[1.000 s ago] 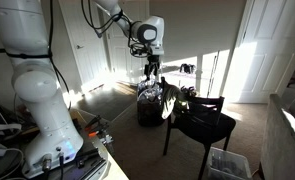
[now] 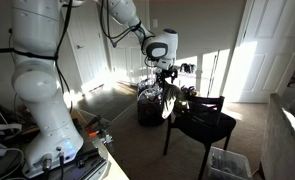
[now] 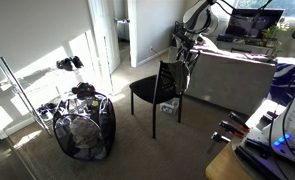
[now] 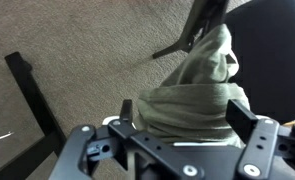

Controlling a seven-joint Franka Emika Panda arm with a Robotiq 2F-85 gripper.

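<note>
A grey-green cloth [image 2: 169, 101] hangs over the back of a black chair [image 2: 205, 122]. My gripper [image 2: 167, 77] is above the cloth, near the top of the chair back. In the wrist view my gripper stands open, its two fingers apart on either side of the bunched cloth [image 4: 187, 104]. Whether the pads touch the cloth cannot be told. The second exterior view has the chair [image 3: 152, 92] in the middle of the floor, with the arm's white wrist [image 3: 200, 22] behind it.
A black mesh laundry basket [image 3: 85, 132] with things inside stands on the carpet, apart from the chair. A clear plastic bin [image 2: 228, 164] lies on the floor to the chair's right. Bare carpet [image 3: 117, 160] stretches in front.
The gripper has moved to the right and slightly down, from above the basket side to over the cloth on the chair. Chair, cloth and basket have stayed in place.
</note>
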